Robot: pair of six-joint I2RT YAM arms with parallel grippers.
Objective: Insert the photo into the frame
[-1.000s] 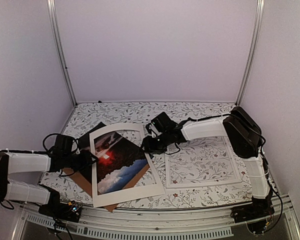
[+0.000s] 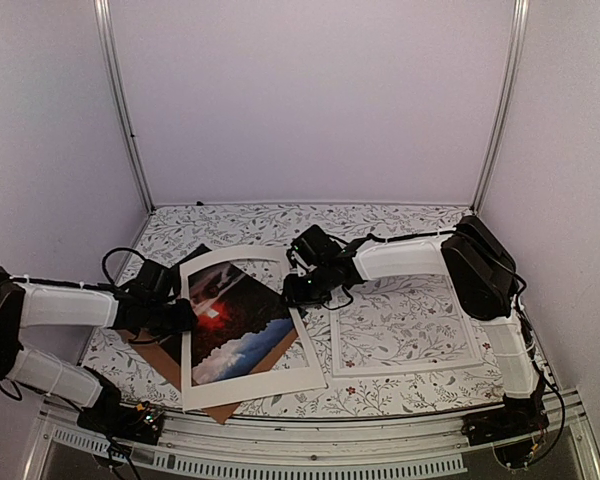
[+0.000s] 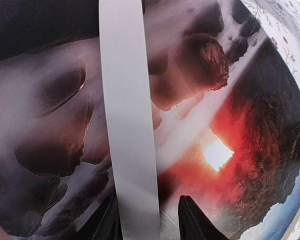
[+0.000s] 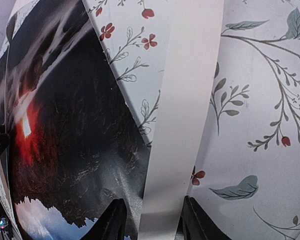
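Note:
A white paper frame point(image 2: 250, 385) lies over the photo point(image 2: 230, 325), which shows red glow, dark rock and cloud, with brown board under them. My left gripper point(image 2: 180, 316) is at the frame's left strip point(image 3: 130, 120); in the left wrist view its fingers stand apart, one at the strip, one over the photo. My right gripper point(image 2: 295, 290) is at the frame's right strip point(image 4: 182, 110); in the right wrist view its fingers straddle that strip low down, apart.
A clear rectangular panel point(image 2: 405, 365) lies on the floral table point(image 2: 200, 220) at the right. Walls surround the table at back and sides. The back strip of table is mostly free.
My left arm has moved slightly up in the top view and a little right. The frame has shifted slightly; the right arm is almost unchanged.

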